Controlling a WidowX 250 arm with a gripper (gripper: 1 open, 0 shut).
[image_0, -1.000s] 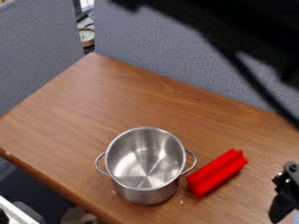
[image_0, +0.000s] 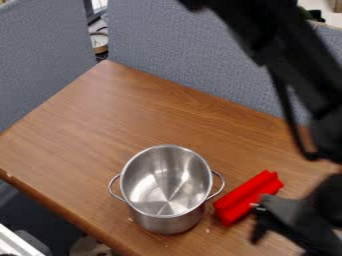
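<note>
A steel pot (image_0: 164, 185) with two wire handles stands upright and empty on the wooden table (image_0: 114, 120), toward the front. Just right of it lies a red, elongated object (image_0: 245, 200), set diagonally. My dark arm reaches in along the right side, blurred, with the gripper (image_0: 297, 222) low at the lower right, beside the red object and partly over its near side. The fingers are too blurred to show whether they are open or shut.
Grey padded walls (image_0: 147, 35) border the table at the back and left. The back-left part of the table is clear. A dark gap lies beyond the front-left edge.
My gripper, at the right edge about a second ago, is now beside the red object. The pot and red object have not visibly moved.
</note>
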